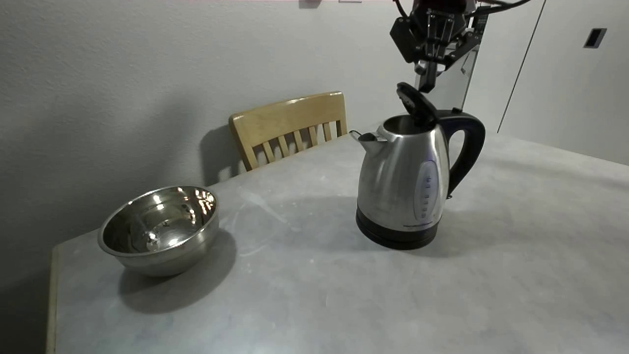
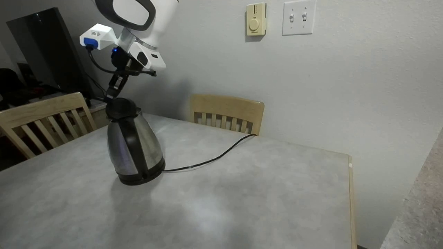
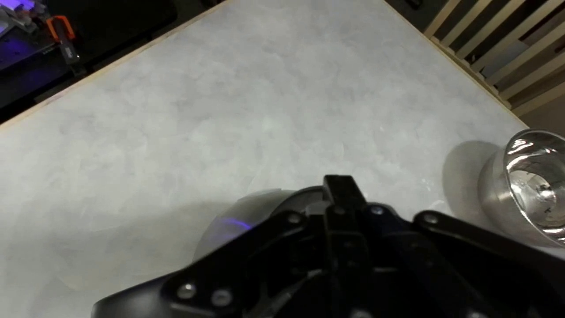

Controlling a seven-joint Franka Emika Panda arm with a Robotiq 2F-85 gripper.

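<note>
A steel kettle (image 1: 396, 183) with a black base and black handle (image 1: 471, 141) stands upright on the table. Its black lid (image 1: 418, 105) is hinged partly up, tilted over the opening toward the spout. Right behind the raised lid, on the handle side, is my gripper (image 1: 428, 85), fingers pointing down and close together, its tips at or very near the lid. From the second exterior view the gripper (image 2: 109, 96) meets the top of the kettle (image 2: 135, 149). In the wrist view the shut fingers (image 3: 341, 190) cover much of the kettle (image 3: 238, 220); nothing shows between them.
An empty steel bowl (image 1: 162, 236) sits near the table's left end, well away from the kettle. A black cord (image 2: 211, 159) runs from the kettle's base to the table edge. Wooden chairs (image 1: 289, 121) border the table. The surface in front is clear.
</note>
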